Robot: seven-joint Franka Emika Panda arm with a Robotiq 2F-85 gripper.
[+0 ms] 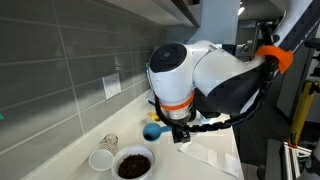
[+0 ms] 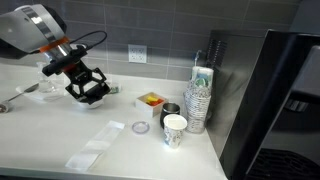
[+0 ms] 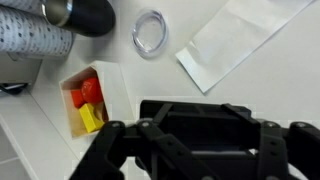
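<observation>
In exterior view 1 my gripper (image 1: 180,133) is low over the counter, and a rounded blue object (image 1: 152,131) sticks out from its left side. The grip itself is partly hidden there, but the gripper is shut on the blue object. Exterior view 2 shows the gripper (image 2: 92,97) above the left part of the counter; no blue is discernible there. A dark block (image 3: 200,125) fills the space at the fingers in the wrist view.
A white bowl with dark contents (image 1: 133,163) and a cup (image 1: 103,155) stand left of the gripper. A white sheet (image 2: 95,145) lies on the counter. Farther right are a box of colored items (image 2: 152,103), a dark cup (image 2: 171,112), a white cup (image 2: 174,130) and a clear ring (image 2: 141,127).
</observation>
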